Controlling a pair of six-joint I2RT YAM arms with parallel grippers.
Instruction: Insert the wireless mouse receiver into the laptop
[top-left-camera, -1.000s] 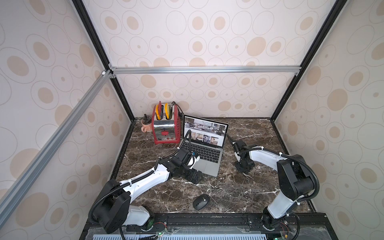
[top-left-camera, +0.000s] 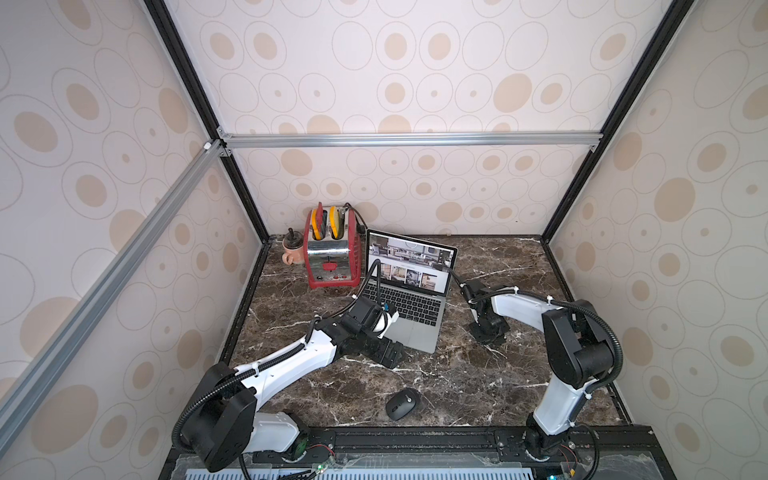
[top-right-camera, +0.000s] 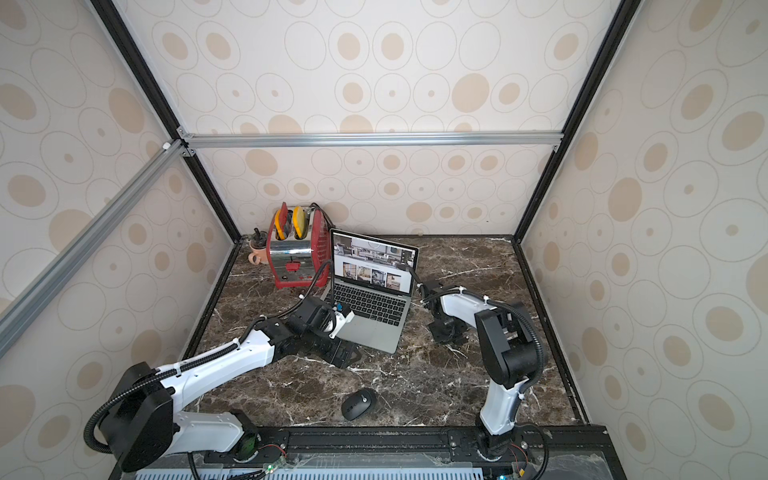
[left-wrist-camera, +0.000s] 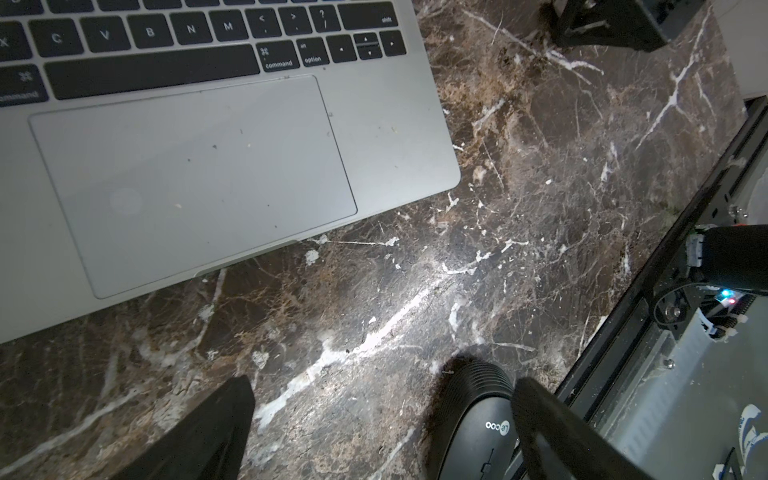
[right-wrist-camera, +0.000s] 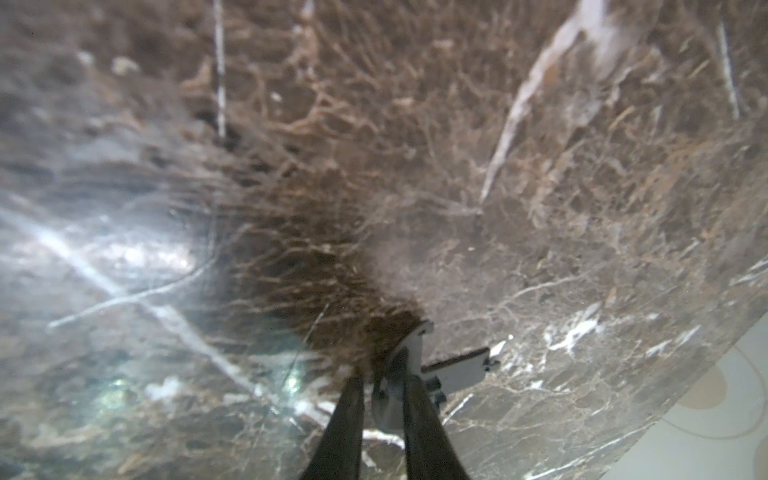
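Observation:
The open silver laptop (top-left-camera: 416, 331) stands mid-table; its keyboard and trackpad (left-wrist-camera: 192, 184) fill the upper part of the left wrist view. A small grey object (right-wrist-camera: 461, 373), possibly the receiver, with a curved part and a flat bar, shows at my right gripper. That gripper's fingers stand a little apart, and part of the object shows through the gap; whether they touch it is unclear. My left gripper is wide open, empty, above the table in front of the laptop. A black mouse (top-left-camera: 402, 404) lies near the front edge.
A red toaster (top-left-camera: 333, 248) and a pinkish mug (top-left-camera: 293, 249) stand left of the laptop. The marble table (top-left-camera: 512, 384) is bare to the front right. A black frame rail (top-left-camera: 416, 438) borders the front.
The right arm's elbow has swung slightly left, while its gripper stays low at nearly the same spot right of the laptop. The left arm, laptop and mouse look unmoved.

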